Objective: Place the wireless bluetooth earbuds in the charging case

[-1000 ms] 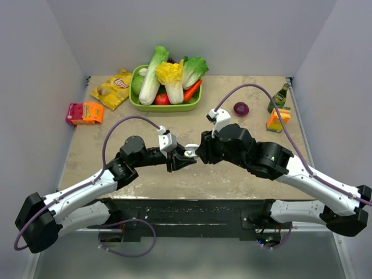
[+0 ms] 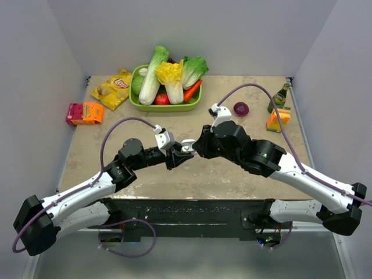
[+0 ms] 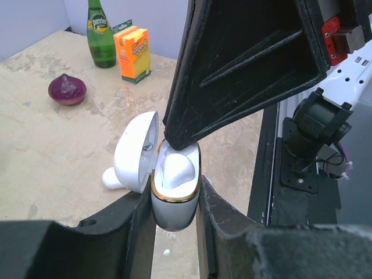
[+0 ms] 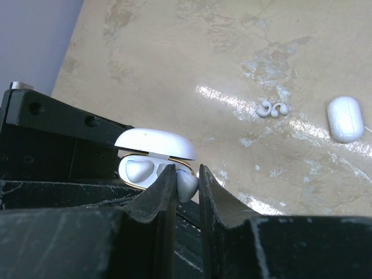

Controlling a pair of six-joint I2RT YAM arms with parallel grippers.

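Observation:
The open white charging case point(image 3: 174, 206) with gold rim is held upright in my left gripper, shut on it over the middle of the table, its lid point(image 3: 131, 151) raised. An earbud point(image 4: 137, 170) sits in one well. My right gripper is shut on another earbud point(image 4: 186, 189) at the case's other well; whether it is seated is hidden. In the top view both grippers meet at the case point(image 2: 188, 145).
Loose white pieces point(image 4: 272, 109) and a white oblong object point(image 4: 346, 119) lie on the table. A green vegetable basket point(image 2: 145, 107), chips, boxes, an onion point(image 2: 241, 108) and a bottle stand behind and to the sides.
Both grippers and the case have shifted slightly to the left in the top view, the right arm also rising a little in the picture.

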